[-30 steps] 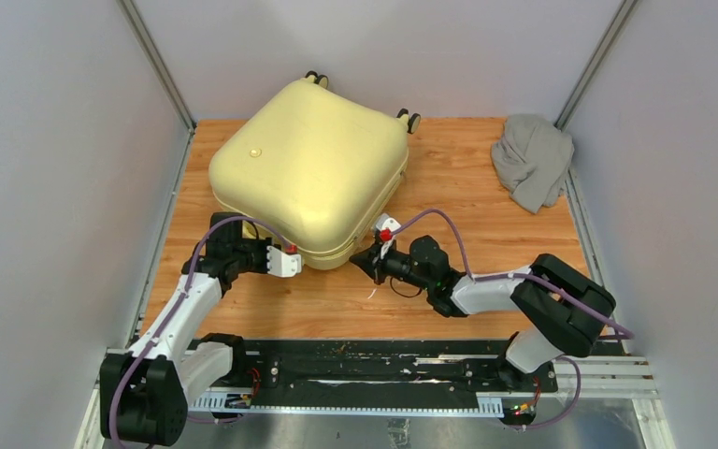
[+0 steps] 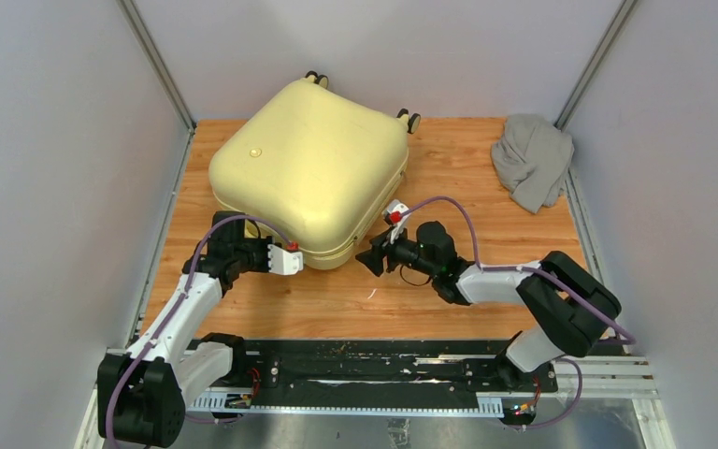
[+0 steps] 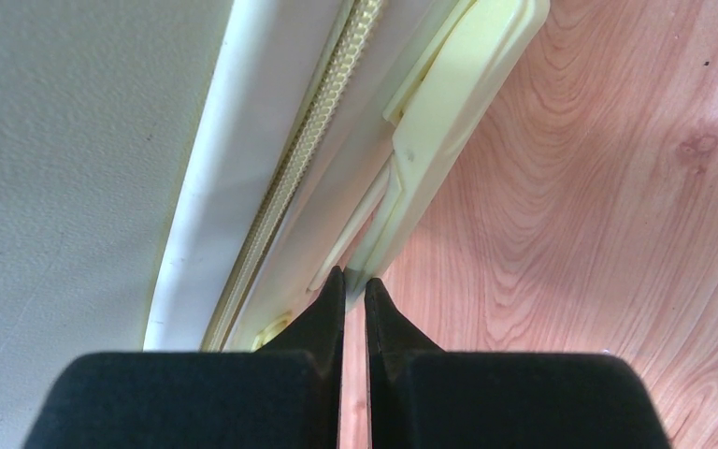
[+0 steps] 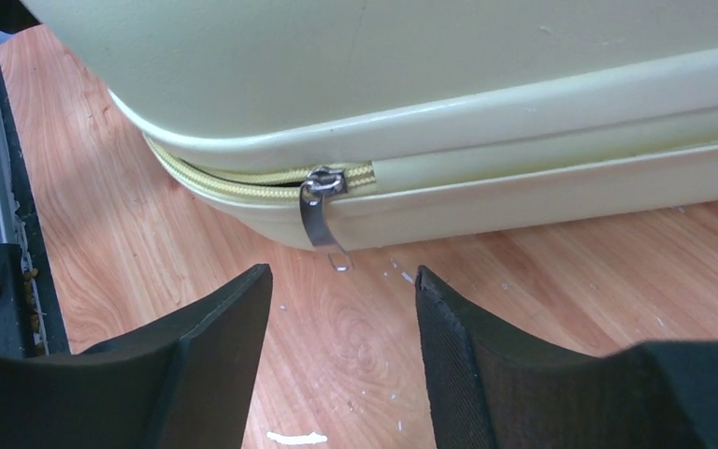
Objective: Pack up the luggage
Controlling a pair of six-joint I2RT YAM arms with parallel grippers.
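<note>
The closed pale yellow suitcase [image 2: 313, 159] lies flat on the wooden table, turned at an angle. Its zipper pull [image 4: 316, 220], a metal tab, hangs from the slider at the near right corner in the right wrist view. My right gripper stands open in front of that tab, with nothing between its fingers. On the suitcase's front side, my left gripper is shut on the middle part of the pale yellow handle [image 3: 439, 131]. In the top view the left gripper [image 2: 266, 254] is at the front left of the suitcase.
A grey cloth [image 2: 533, 161] lies crumpled at the back right. Bare table [image 2: 458, 187] shows right of the suitcase and along the front. Walls enclose the left, right and back.
The right gripper's fingers have opened, and it has backed off slightly to the right from the suitcase corner. The left arm and the suitcase look unmoved.
</note>
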